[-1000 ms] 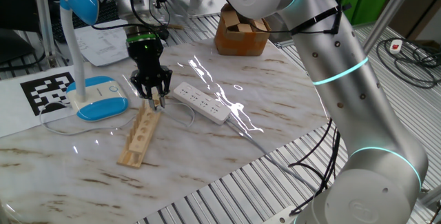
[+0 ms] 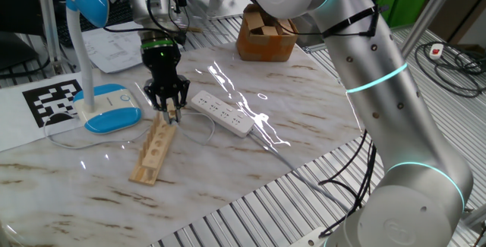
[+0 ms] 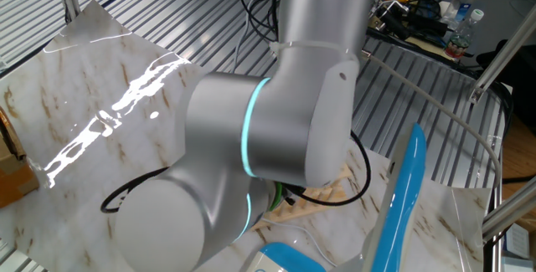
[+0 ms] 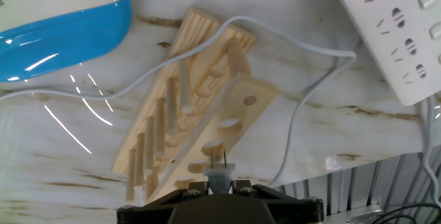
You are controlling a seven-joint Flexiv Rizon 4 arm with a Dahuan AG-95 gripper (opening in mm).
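Observation:
A pale wooden rack (image 2: 156, 150) with round holes and a row of pegs lies on the marble-patterned table. In the wrist view the rack (image 4: 251, 114) slants from upper middle to lower left, its near end hidden by the gripper. My gripper (image 2: 172, 118) points down over the far end of the rack, its fingertips close together with pale wood showing around them. Whether they touch the rack is unclear. At the bottom of the wrist view, a small grey piece with two thin prongs shows at my gripper. In exterior view 2 the arm covers most of the rack (image 3: 322, 201).
A thin white cable (image 4: 275, 39) crosses over the rack. The blue and white lamp base (image 2: 112, 110) stands left, a white power strip (image 2: 222, 113) right. A cardboard box (image 2: 266, 38) is at the back. Bare tabletop (image 2: 83, 194) lies in front.
The gripper and arm have shifted very slightly over the last second. The rack, lamp and power strip have not moved.

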